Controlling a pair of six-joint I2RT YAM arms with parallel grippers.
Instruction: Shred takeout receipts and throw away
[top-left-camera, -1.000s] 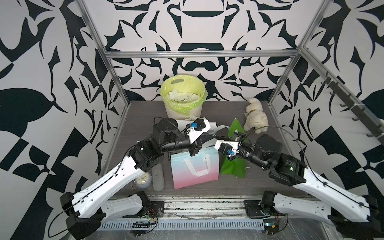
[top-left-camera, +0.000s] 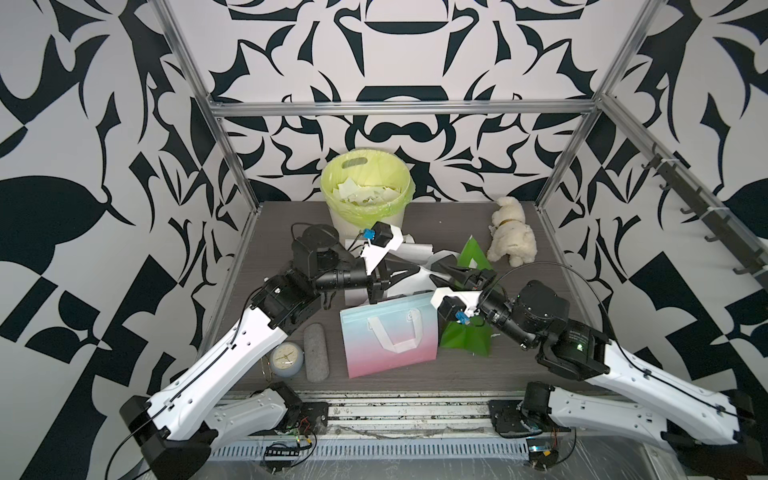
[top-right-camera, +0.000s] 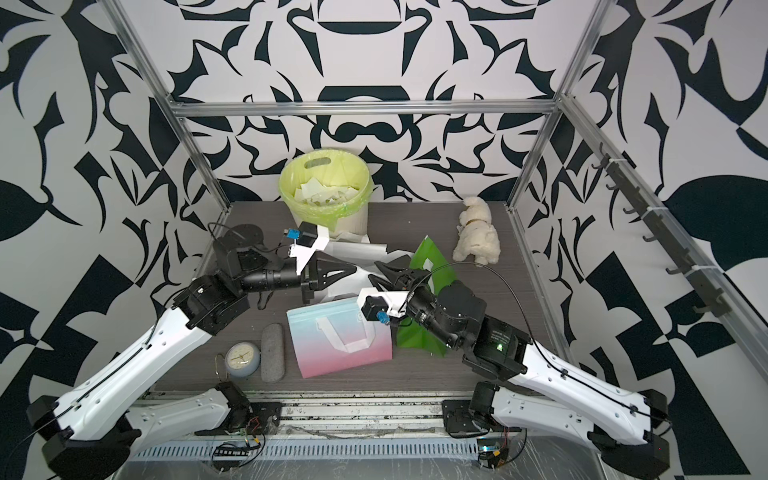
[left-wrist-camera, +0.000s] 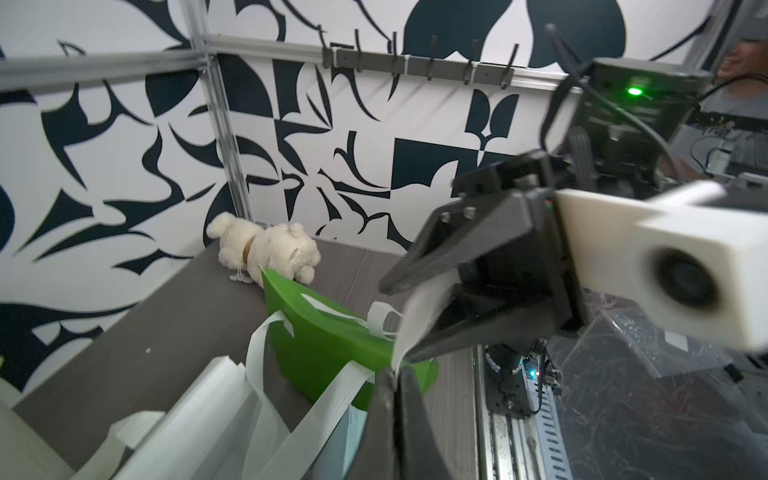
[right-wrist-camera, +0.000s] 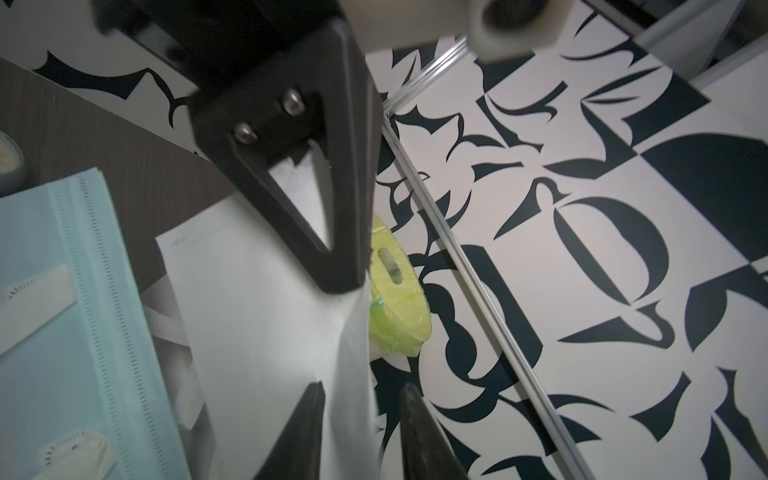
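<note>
A white paper receipt hangs between my two grippers, above the bags. My left gripper is shut, with the paper's edge running into its fingertips. In the right wrist view, the paper passes between the parted fingers of my right gripper, which is open around it. The left wrist view also shows the receipt inside the right gripper's fingers. At the back, the white bin with a lime-green liner holds several paper scraps.
A pink-and-blue bag lies below the grippers, a white bag behind it. To the right are a green bag and a plush dog. A clock and a grey case sit front left.
The left gripper has shifted left and back, the right slightly right.
</note>
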